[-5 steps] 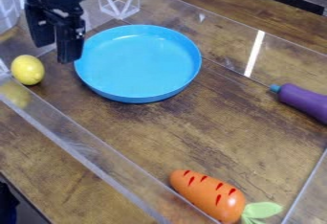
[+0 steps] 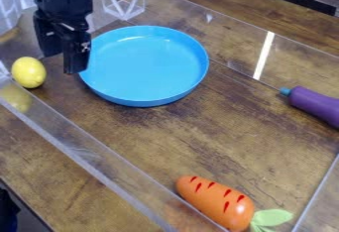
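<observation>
The black gripper (image 2: 61, 48) hangs at the upper left of the camera view, open, its fingers just above and left of the edge of a blue plate (image 2: 143, 63). A yellow lemon-like toy (image 2: 30, 72) lies below and left of the gripper, apart from it. A toy carrot (image 2: 217, 200) lies at the lower right, and a purple toy eggplant (image 2: 318, 107) at the right edge.
A clear plastic barrier (image 2: 99, 165) runs along the near left, with more clear panels around the sides. The middle of the wooden surface (image 2: 172, 142) below the plate is bare.
The gripper has shifted slightly at the upper left, its fingers a little lower. The plate and toys lie where they were.
</observation>
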